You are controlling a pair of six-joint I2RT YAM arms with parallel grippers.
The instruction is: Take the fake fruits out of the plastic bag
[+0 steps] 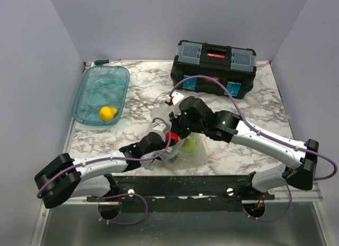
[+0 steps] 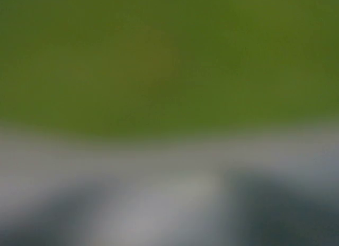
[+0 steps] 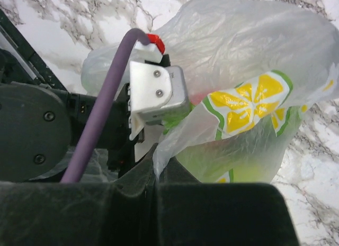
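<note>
The translucent plastic bag (image 3: 243, 32), printed with yellow citrus slices, lies at the front middle, its mouth toward the left arm. My right gripper is shut on the bag's thin edge and holds it up. Reaching into the mouth, my left gripper (image 1: 165, 142) is open, its fingertips mostly hidden by plastic. Beside it in the top view shows a red fruit (image 1: 174, 137); something pale green (image 1: 191, 146) shows through the bag. Blurred green surface (image 2: 169, 61) fills most of the left wrist view, very close, with two dark patches apart below.
A teal basin (image 1: 123, 92) at the back left holds yellow fruit (image 1: 107, 113). The black toolbox (image 1: 214, 66) stands at the back right. Bare marble table (image 1: 148, 82) lies between them. Both arms are close together over the bag.
</note>
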